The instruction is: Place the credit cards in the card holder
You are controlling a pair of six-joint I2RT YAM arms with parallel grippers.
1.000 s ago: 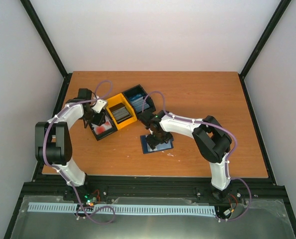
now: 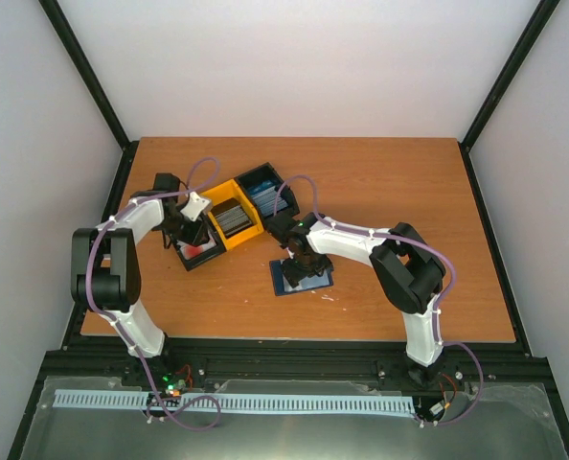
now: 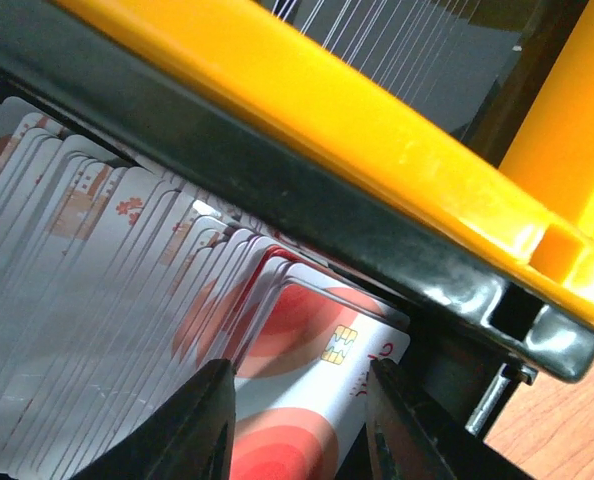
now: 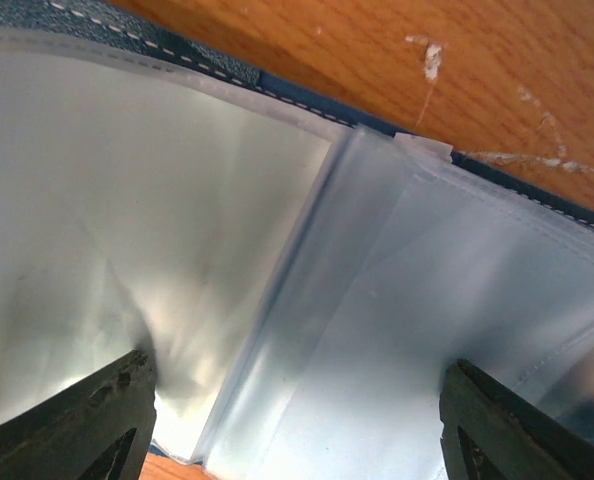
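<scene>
White cards with red circles and a chip (image 3: 317, 360) fill the left black box (image 2: 203, 259) in a leaning row. My left gripper is over them, its fingers part open on either side of the front card; whether they touch it I cannot tell. The card holder (image 2: 289, 289), dark blue with clear plastic sleeves (image 4: 397, 330), lies on the table's middle. Over it my right gripper stands open, nothing visible gripped between its fingers.
A yellow box (image 2: 217, 196) with darker cards and another black box (image 2: 261, 172) with bluish cards adjoin the left box. The table's right and back areas (image 2: 399, 182) are clear.
The left arm has shifted slightly forward and down in the top view, over the box of white cards. The right arm has not visibly moved.
</scene>
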